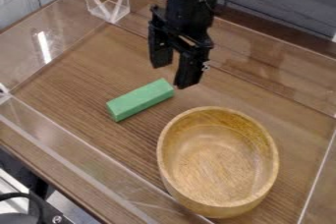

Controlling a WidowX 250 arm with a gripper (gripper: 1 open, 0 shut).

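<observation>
A black robot arm reaches down from the top centre, its gripper (176, 63) open above the wooden table, with nothing seen between its fingers. Below and left of it a green rectangular block (140, 100) lies flat. To the lower right stands an empty tan oval bowl (217, 174).
A clear plastic object (108, 3) is at the top left, and another (4, 94) at the left edge. A black cable (24, 198) shows at the bottom left. The table to the left and right is largely bare.
</observation>
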